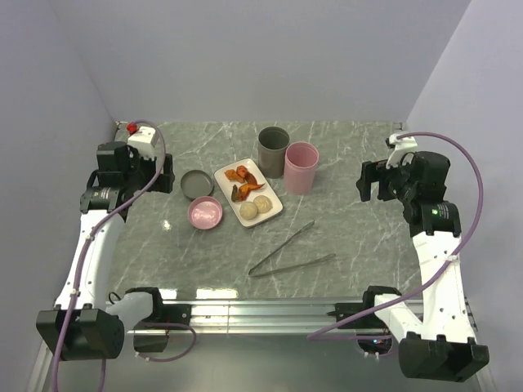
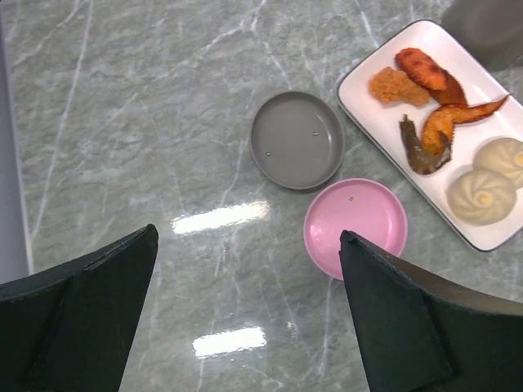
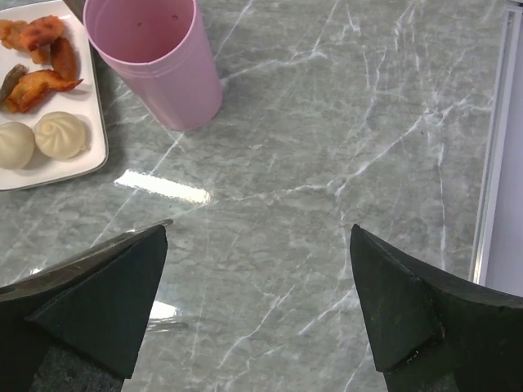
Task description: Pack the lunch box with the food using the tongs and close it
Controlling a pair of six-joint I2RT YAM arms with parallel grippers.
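A white tray lies near the table's middle, bearing fried pieces and two pale buns. To its left are a grey round lid and a pink round lid, close together. Behind the tray stand a grey cup and a pink cup, both upright; the pink one looks empty in the right wrist view. My left gripper is open and empty above the table, left of the lids. My right gripper also hangs open and empty, right of the pink cup.
Long metal tongs lie spread in a V in front of the tray. The table's right side and front left are bare. Walls close in on the left, right and back, and a metal rail runs along the front edge.
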